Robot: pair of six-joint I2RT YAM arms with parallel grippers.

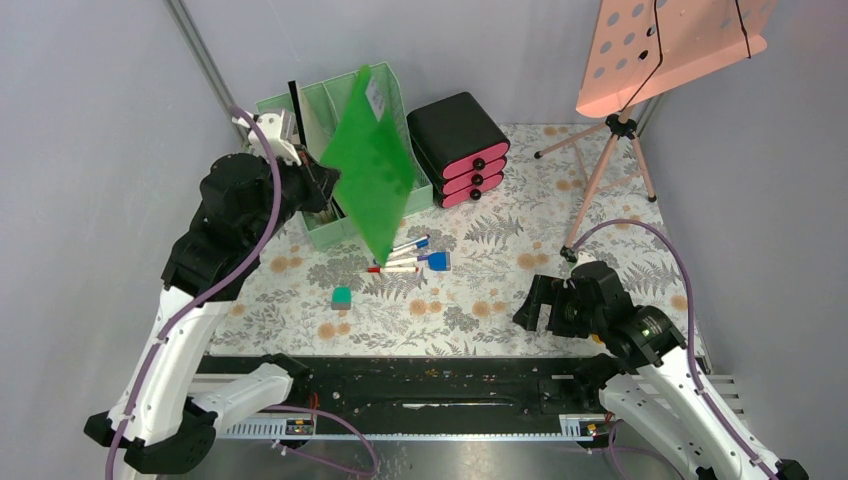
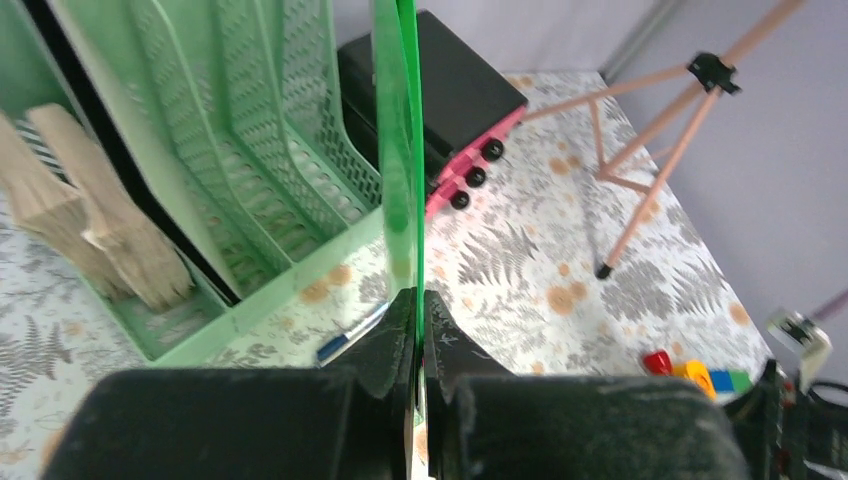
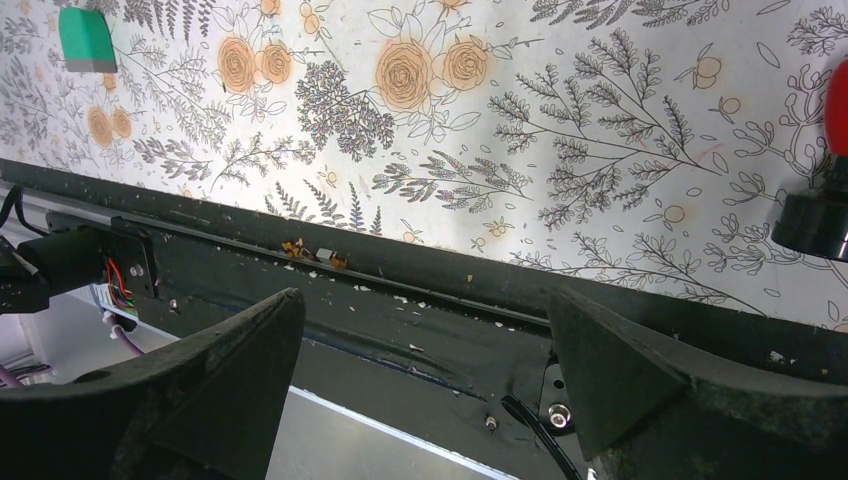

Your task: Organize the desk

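A thin green folder (image 1: 375,165) with a white label hangs in front of and above the green file rack (image 1: 327,238). My left gripper is shut on the folder, which stands nearly edge-on between its fingers in the left wrist view. In the rack's left part are two light brown things (image 2: 110,220) and a black-edged board (image 2: 120,170); its slots to the right look empty in that view. Over the desk's front edge, my right gripper stands open with nothing between its fingers.
Beside the rack stands a black and pink drawer box (image 1: 460,145). Several markers (image 1: 395,268) and a blue brush (image 1: 438,261) lie on the desk, with a green eraser (image 1: 341,298) nearer the front. A pink tripod (image 1: 597,180) occupies the back right. The desk's middle has markers and a blue brush on it.
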